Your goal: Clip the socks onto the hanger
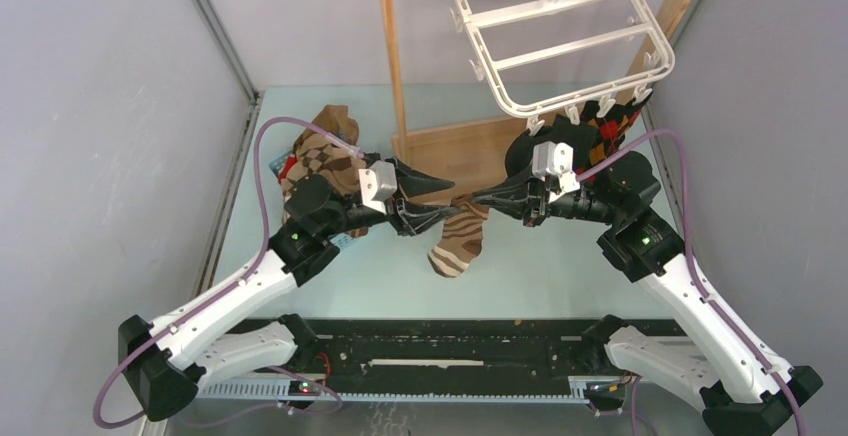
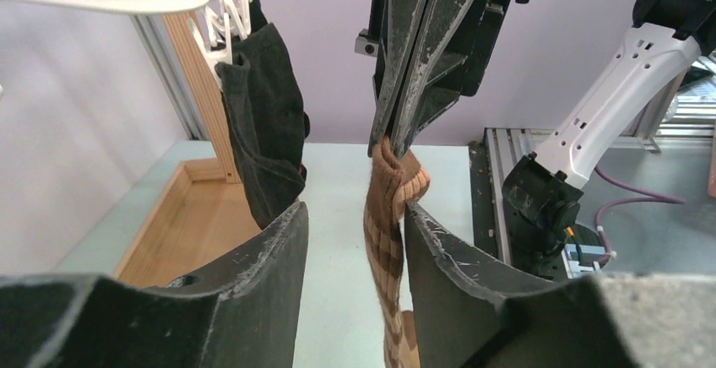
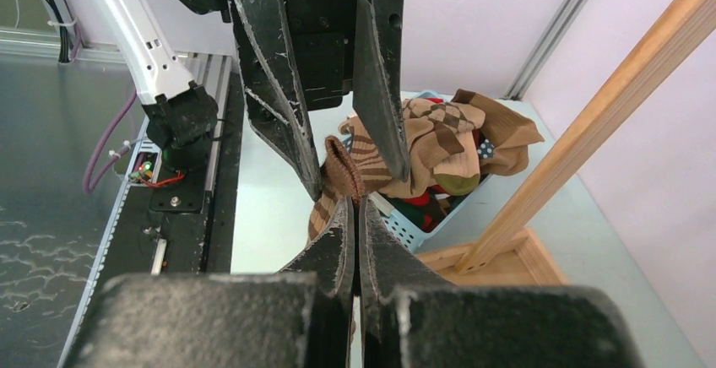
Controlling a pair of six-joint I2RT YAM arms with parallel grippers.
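A brown striped sock dangles above the table from my right gripper, which is shut on its upper edge. In the right wrist view those closed fingertips meet at the sock's rim. My left gripper stands part open at the sock's left. In the left wrist view the upper sock shows between its spread fingers, near the right-hand one; contact cannot be told. The white hanger hangs from the wooden bar, with clips along its lower edge.
Dark socks hang from the hanger's clips behind my right gripper. A blue basket heaped with patterned socks stands at the left. The rack's wooden post rises behind my left gripper; the table's front is clear.
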